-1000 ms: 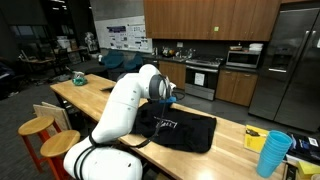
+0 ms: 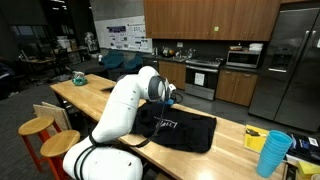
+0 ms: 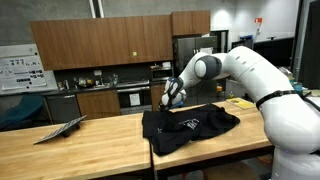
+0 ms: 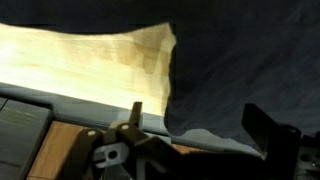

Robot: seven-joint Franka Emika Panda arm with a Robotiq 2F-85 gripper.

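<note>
A black cloth (image 2: 190, 130) lies spread with uneven edges on the wooden table; exterior view 2 shows it (image 3: 178, 133) too, partly behind the arm. Seen from the wrist, the cloth (image 4: 215, 75) fills much of the view, and one part of it hangs over the table's edge. My gripper is open above this overhanging part, its two dark fingers wide apart on either side. Nothing is held between them. In exterior view 1 the gripper (image 2: 168, 100) is at the far part of the cloth, small and partly lost against it.
Bare wood (image 2: 235, 155) shows at the table's near right. A tall stack of blue cups (image 2: 273, 153) stands at that end, with a yellow item (image 2: 256, 137) behind it. Stools (image 2: 40, 125) stand at the left. Kitchen counters line the back.
The gripper has shifted slightly at the far part of the cloth. The cloth looks the same.
</note>
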